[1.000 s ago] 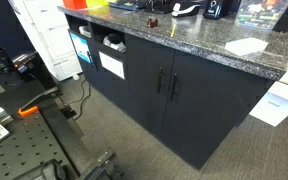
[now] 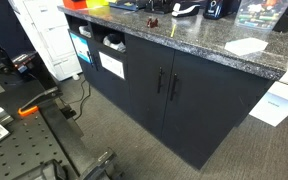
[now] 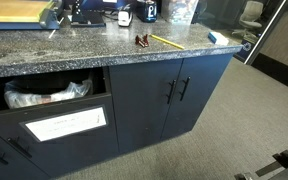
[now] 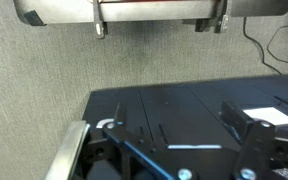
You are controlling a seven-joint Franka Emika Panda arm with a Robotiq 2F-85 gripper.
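Note:
My gripper stands open at the bottom of the wrist view, its two dark fingers wide apart and nothing held between them. Beyond it lies the black cabinet [image 4: 164, 108], seen with grey floor around it. In exterior view 1 the cabinet [image 2: 134, 95] shows closed doors with two dark upright handles [image 2: 167, 84] near its middle. Its speckled countertop [image 3: 94, 48] carries a small reddish-brown object [image 3: 142, 41] and a yellow stick-like item [image 3: 167, 42] close to the edge. The gripper is hard to make out in the exterior views.
An open cubby [image 3: 54, 92] holds a plastic-wrapped bundle. On the counter stand a clear bin [image 3: 182, 11] and a blue-and-white item [image 3: 217, 38]. A black perforated table [image 2: 24, 150] fills the near left of exterior view 1. Carpet [image 2: 134, 150] in front of the cabinet is clear.

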